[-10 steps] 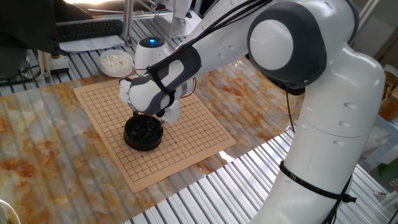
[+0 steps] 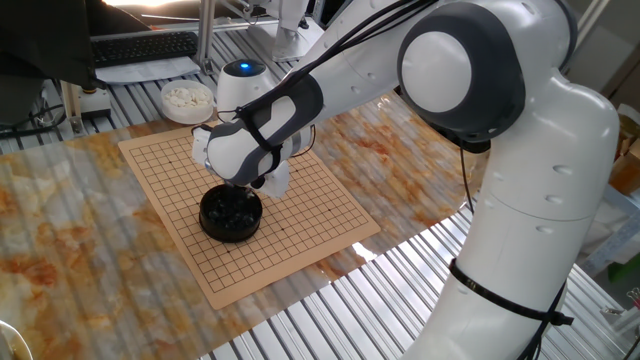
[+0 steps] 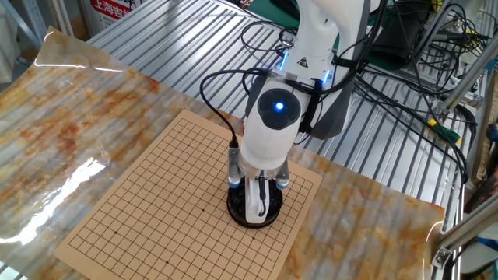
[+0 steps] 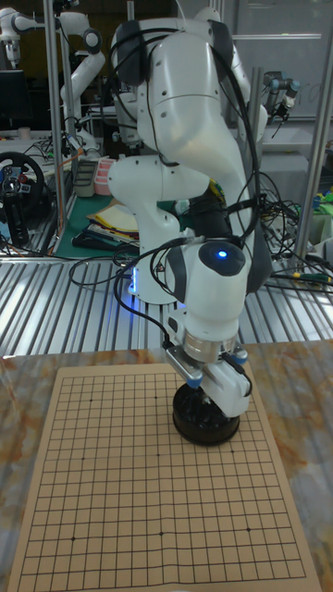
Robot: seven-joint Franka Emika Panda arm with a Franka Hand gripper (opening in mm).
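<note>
A round black bowl (image 2: 230, 226) filled with black stones sits on a wooden grid board (image 2: 295, 235). In exterior view 2 the bowl (image 3: 271, 218) is partly covered by the hand, towards the board's robot-side edge. My gripper (image 2: 241, 192) points down at the bowl, its tips at or just over the rim on the arm's side. In exterior view 3 the gripper (image 4: 209, 397) hangs over the bowl (image 4: 205, 426). The fingertips are small, dark and largely hidden, so whether a stone lies between them does not show.
A white bowl of white stones (image 2: 188, 100) stands past the board's far edge. A marbled mat (image 2: 90, 225) lies under the board. Most of the board is bare. A keyboard (image 2: 145, 48) and monitor are at the back left.
The fingers, seen spread apart over the bowl's rim before, now appear closer together in exterior view 1. The arm, bowl and board look unmoved.
</note>
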